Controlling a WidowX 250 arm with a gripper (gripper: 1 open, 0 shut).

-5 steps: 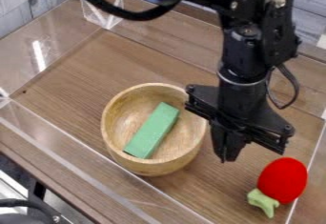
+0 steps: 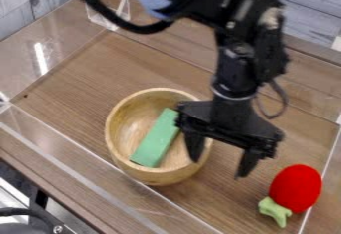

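My black gripper hangs over the table just right of a wooden bowl, its two fingers spread open and slightly blurred. Nothing shows clearly between them. A green bar-shaped object lies in the bowl, partly left of my left finger. At the lower right lies a red rounded object with a light green piece at its lower left.
The wooden table is clear on the left and along the front. A white object stands at the back left. An edge runs along the table's right side.
My gripper has come down slightly and its fingers now appear wider apart, reaching nearer the bowl's right rim. The bowl, green bar and red object have not visibly moved.
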